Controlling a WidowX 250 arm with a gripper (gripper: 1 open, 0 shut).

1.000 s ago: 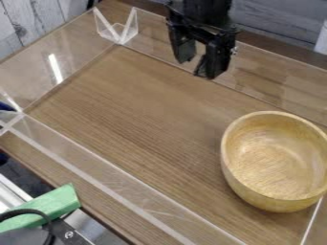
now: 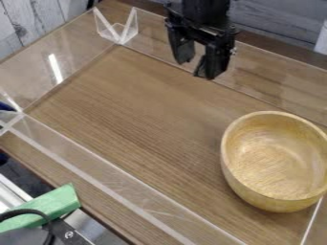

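My black gripper (image 2: 200, 50) hangs over the back of the wooden table, at the top centre of the camera view, with its fingers apart. I cannot make out anything held between them. A large round tan bowl (image 2: 271, 165) rests at the right front of the table.
A small clear plastic holder (image 2: 115, 27) stands at the back left. Transparent strips (image 2: 64, 144) run along the left part of the table. A green object (image 2: 38, 206) with black parts lies at the lower left, off the wooden surface. The middle of the table is bare.
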